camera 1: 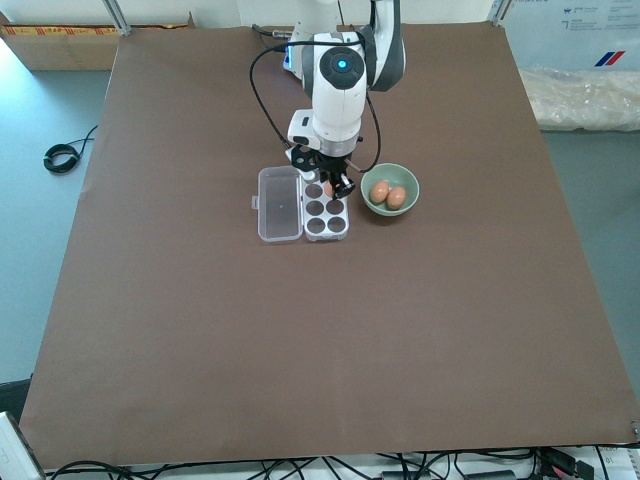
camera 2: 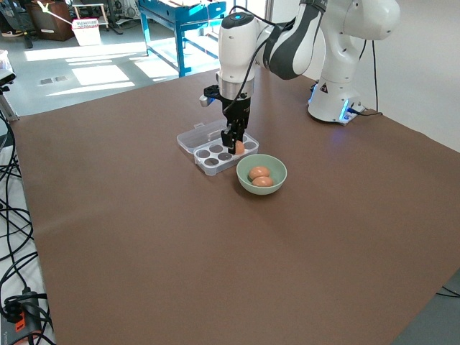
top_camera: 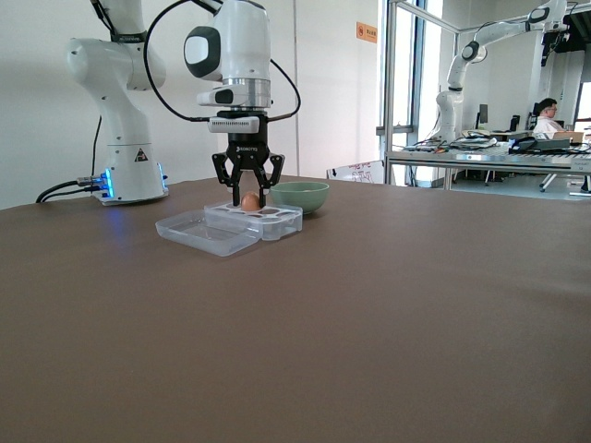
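Note:
My gripper [top_camera: 249, 198] is low over a clear plastic egg box [camera 1: 326, 224] with round holes, its lid [camera 1: 279, 204] lying open to the side. An egg [top_camera: 250, 202] sits between my fingertips at the box's back holes; whether the fingers touch it I cannot tell. A green bowl [camera 2: 261, 186] beside the box, on the right in the left camera view, holds two brown eggs [camera 1: 379, 191].
The brown tabletop [camera 1: 320, 340] is clear in front of and around the box and bowl. The robot's white base [top_camera: 134, 175] stands behind, with cables. More cables run along the table's near edge in the left camera view.

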